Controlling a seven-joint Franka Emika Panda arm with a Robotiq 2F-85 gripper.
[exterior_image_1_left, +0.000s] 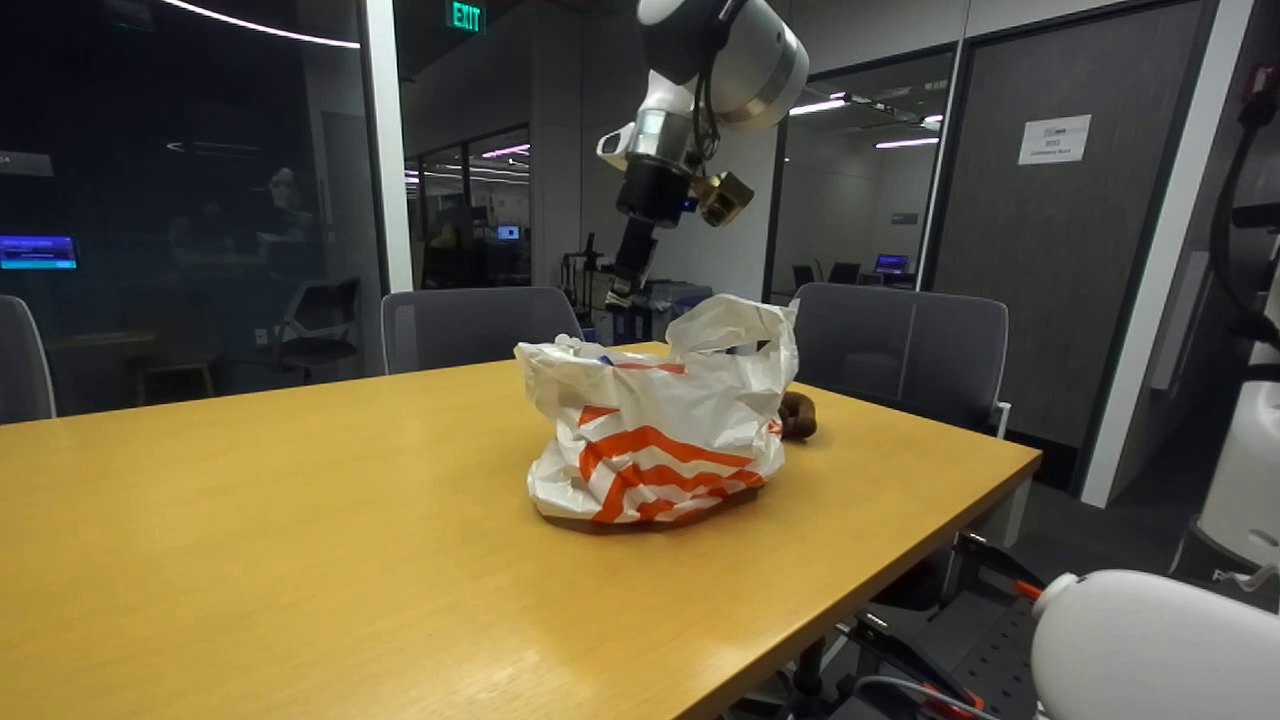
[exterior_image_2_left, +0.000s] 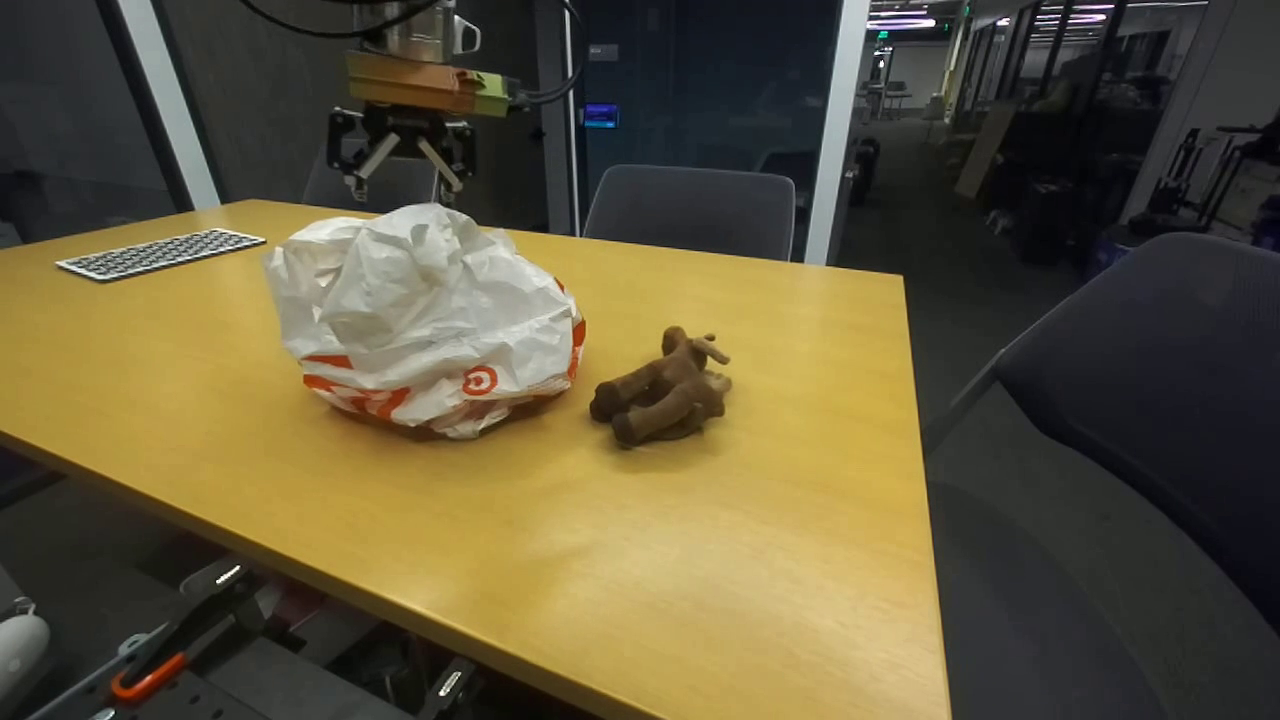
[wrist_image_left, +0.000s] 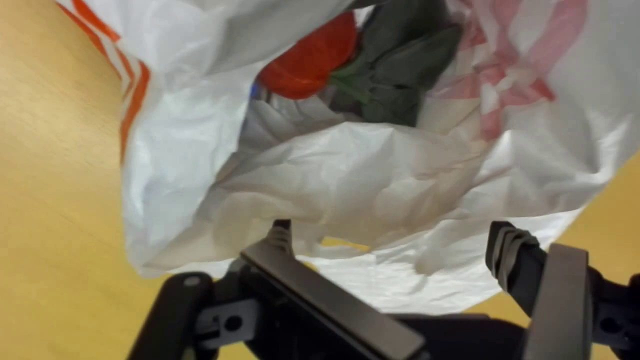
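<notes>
A crumpled white plastic bag (exterior_image_1_left: 672, 438) with orange-red stripes stands on the wooden table. Its mouth gapes in the wrist view, where a red rounded thing (wrist_image_left: 312, 60) and dark green leaves (wrist_image_left: 399, 60) show inside; whatever else lies deeper is hidden by the folds. My gripper (exterior_image_2_left: 405, 192) hangs above the bag, open, its fingers well apart and nothing between them. Seen from the wrist, the gripper is over the bag's near rim. Beside the bag a brown plush toy (exterior_image_2_left: 666, 390) lies on the table, apart from it.
A white-framed keyboard (exterior_image_2_left: 162, 253) lies on the table past the bag. Office chairs (exterior_image_1_left: 906, 348) stand around the table's edges. Wide bare tabletop (exterior_image_1_left: 300, 540) stretches to one side of the bag and also in front of the toy.
</notes>
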